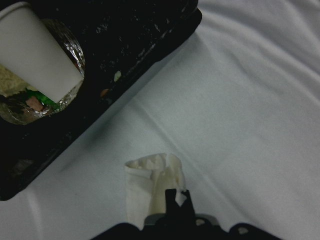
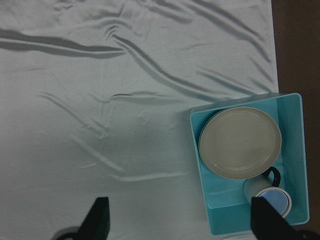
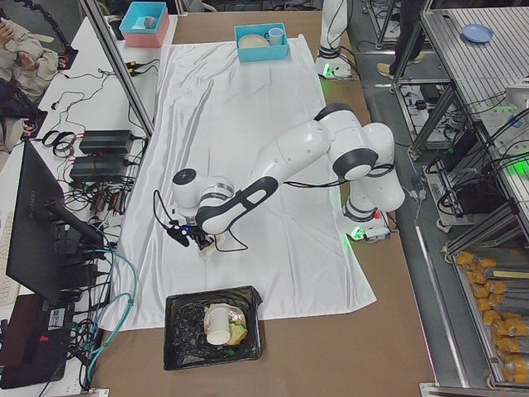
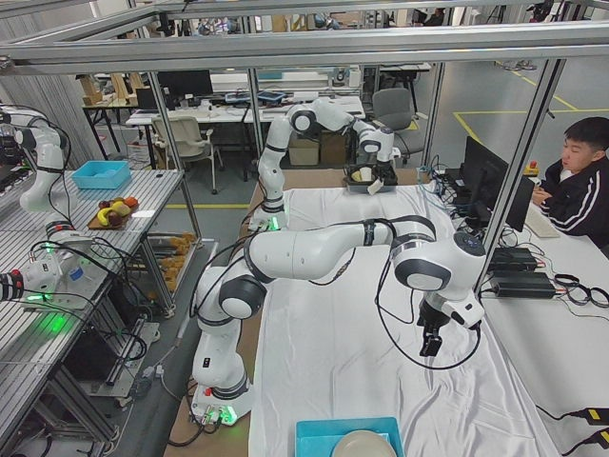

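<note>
My left gripper (image 3: 194, 236) hangs over the white cloth beside the black lined bin (image 3: 173, 331) (image 1: 130, 60), shut on a crumpled white paper piece (image 1: 142, 190). The bin holds a white paper cup (image 3: 217, 327) (image 1: 37, 55) and food scraps on foil. My right gripper (image 4: 433, 333) is open and empty above the cloth, near a light-blue box (image 4: 309, 438) (image 2: 210, 195) with plates (image 2: 239, 142) and a mug (image 2: 265, 195).
The white cloth (image 3: 240, 107) is mostly bare between bin and blue box. A monitor (image 3: 33, 223), cables and devices line one side; metal frame posts and a steel side table (image 3: 471, 66) stand around the workspace.
</note>
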